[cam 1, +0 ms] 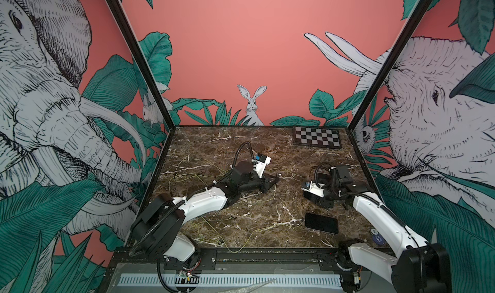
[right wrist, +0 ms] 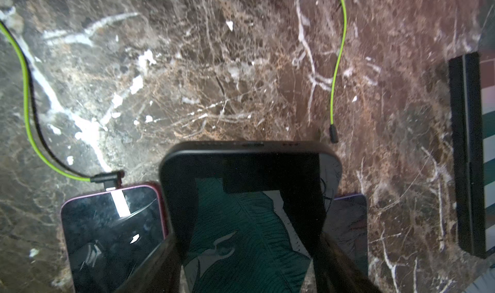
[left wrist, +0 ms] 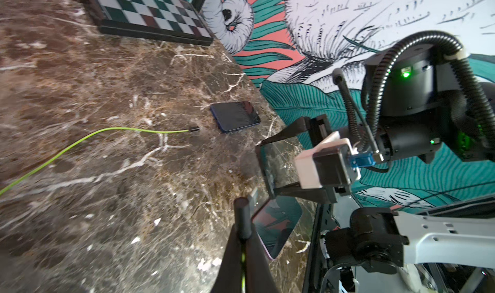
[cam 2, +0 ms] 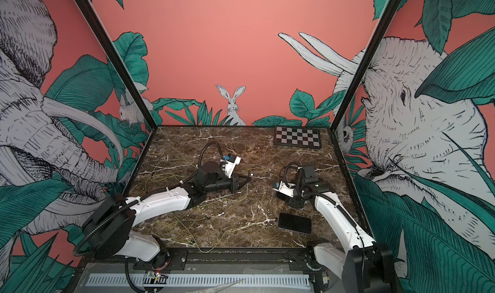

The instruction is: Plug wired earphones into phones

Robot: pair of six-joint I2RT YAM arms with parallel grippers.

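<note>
My left gripper is shut on a black earphone plug [left wrist: 242, 215], which points up past the fingertips with its green cable below. In the right wrist view my right gripper is shut on a dark phone [right wrist: 247, 210], one finger at each side, its port edge facing outward. A pink-rimmed phone [right wrist: 110, 236] lies on the table with an angled plug [right wrist: 107, 179] at its top edge. Another phone [left wrist: 234, 116] lies flat farther back. Near it rests a loose plug [left wrist: 194, 129] on a green cable. The left plug and held phone are apart.
A checkered board [cam 1: 317, 137] stands at the back right. Green cables [cam 1: 180, 174] spread over the left and front of the marble table [cam 1: 206, 138]. The back middle is clear.
</note>
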